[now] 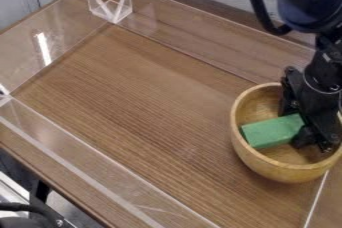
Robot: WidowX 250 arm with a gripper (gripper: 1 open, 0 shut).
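A wooden bowl (267,164) sits at the right of the wooden table, holding a green rectangular block (267,132). The black gripper (301,122) reaches down from the upper right into the bowl, its fingers at the block's right end. It looks shut on the block, though the fingertips are partly hidden by the block and the bowl.
The wooden table (134,102) is clear across its middle and left. A clear plastic holder (110,2) stands at the back left. A wall runs behind the table, and cables lie beyond its lower left edge.
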